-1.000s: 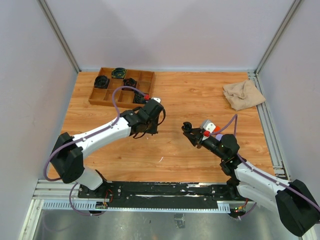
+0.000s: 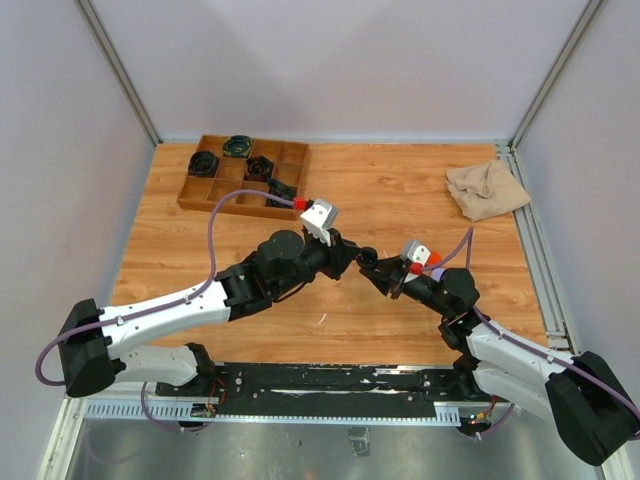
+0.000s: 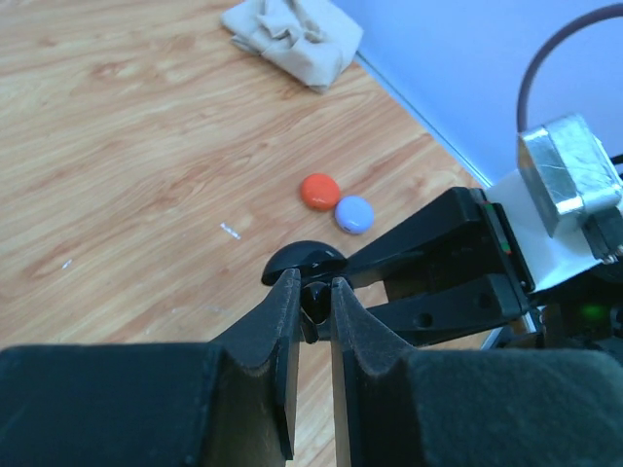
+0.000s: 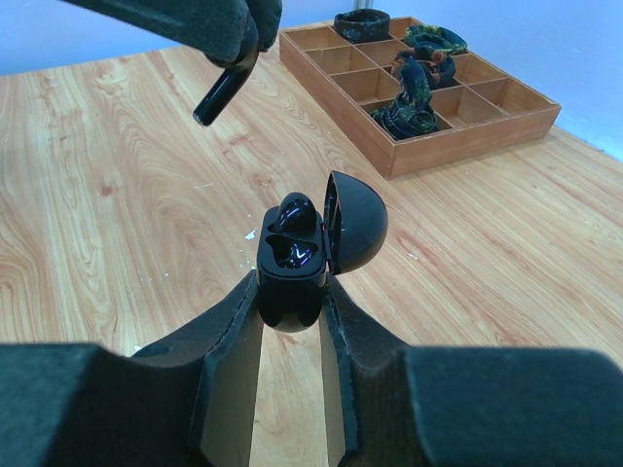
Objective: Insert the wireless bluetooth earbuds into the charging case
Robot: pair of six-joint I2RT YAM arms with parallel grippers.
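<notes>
My right gripper is shut on the black charging case (image 4: pixel 290 258), its lid open and raised, a dark earbud in one slot and the other slot appearing empty. My left gripper is shut on a small black earbud (image 3: pixel 313 303). In the right wrist view that earbud (image 4: pixel 222 95) hangs stem-down above and left of the case. In the top view the left gripper (image 2: pixel 344 255) and right gripper (image 2: pixel 372 265) nearly meet at the middle of the table.
A wooden compartment tray (image 2: pixel 227 202) with several dark items stands at the back left. A beige cloth (image 2: pixel 483 188) lies at the back right. Red (image 3: pixel 319 191) and blue (image 3: pixel 353 214) round pieces lie near the right arm. The wooden table is otherwise mostly clear.
My left gripper has moved rightward from the middle left, now close beside the case in my right gripper. The right arm has barely moved.
</notes>
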